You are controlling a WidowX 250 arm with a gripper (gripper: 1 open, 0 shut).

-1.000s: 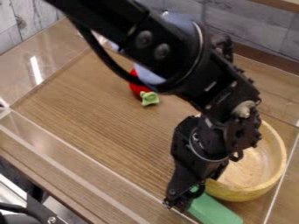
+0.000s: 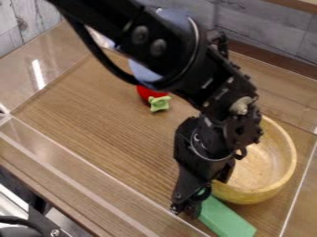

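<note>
My black gripper (image 2: pixel 191 198) is low at the right front, over the near end of a green bar-shaped object (image 2: pixel 225 220) that lies on the wooden table (image 2: pixel 87 139). Whether the fingers are closed on it is unclear. A yellow bowl (image 2: pixel 275 167) sits just behind and to the right, partly hidden by the gripper.
A red object (image 2: pixel 146 92) and a small green piece (image 2: pixel 158 104) lie farther back, partly behind the arm. The left and middle of the table are clear. A grey wall (image 2: pixel 272 44) stands at the back, and the table edge is at the front left.
The arm and gripper have shifted slightly; the green bar and bowl have also shifted a little to the left and back.
</note>
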